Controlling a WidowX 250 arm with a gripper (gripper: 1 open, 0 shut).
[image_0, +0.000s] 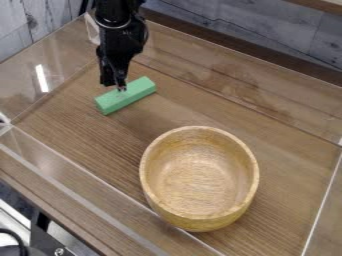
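A green block lies flat on the wooden table at the upper left. My black gripper hangs just above and behind its left part, apart from it as far as I can tell, shut with nothing visible between its fingers. In the lower middle stands an empty round wooden bowl.
The wooden table is clear on the right and between the block and the bowl. Its left edge drops away at the lower left.
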